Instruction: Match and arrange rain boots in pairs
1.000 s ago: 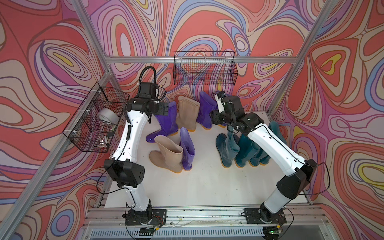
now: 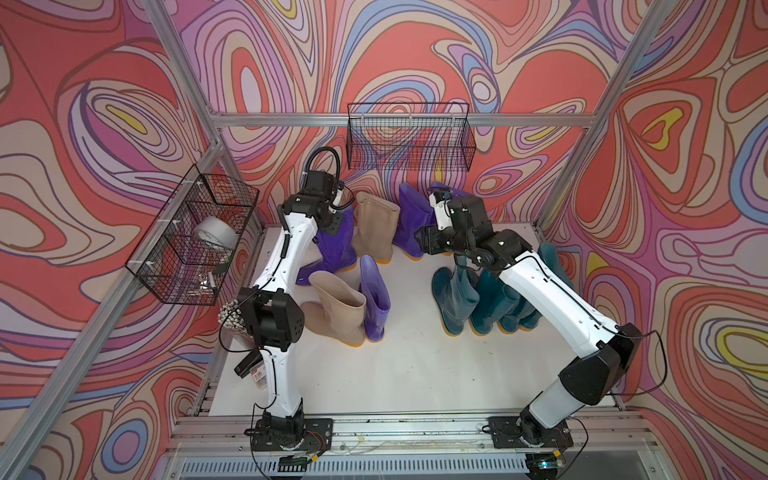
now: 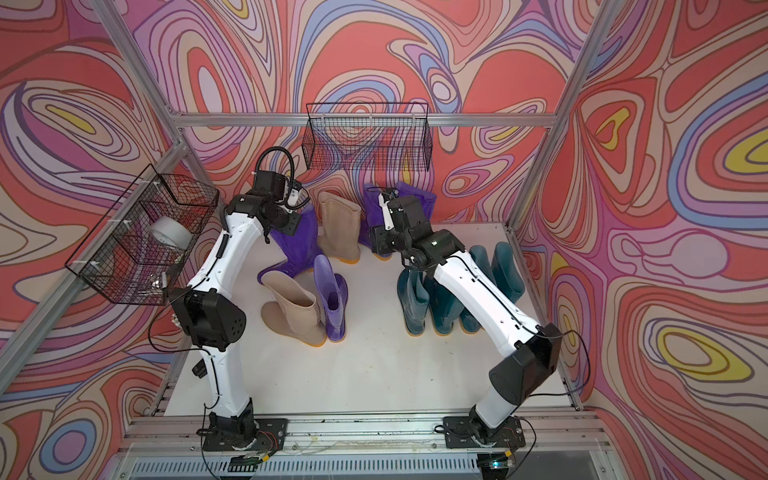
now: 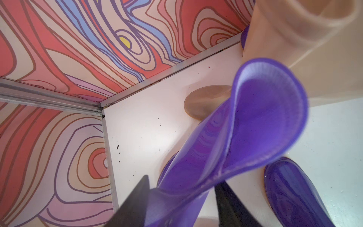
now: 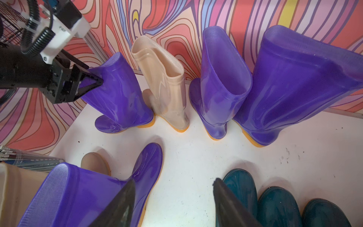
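Note:
My left gripper straddles the top edge of the back-left purple boot (image 5: 124, 98), fingers apart with the boot between them. My right gripper hangs open over the middle of the floor, nothing between its fingers. Along the back stand a beige boot (image 2: 376, 228) and three purple boots (image 5: 223, 75). At the front left, a beige boot (image 2: 340, 312) stands beside a purple boot (image 2: 374, 304). Several teal boots (image 3: 416, 300) stand close together on the right.
A wire basket (image 2: 160, 256) with white items hangs on the left wall, another (image 2: 409, 160) on the back wall above the boots. The front middle of the white floor (image 2: 408, 376) is clear.
My left gripper has moved right onto the back-left purple boot, which has shifted slightly. My right gripper has moved slightly toward the front and left.

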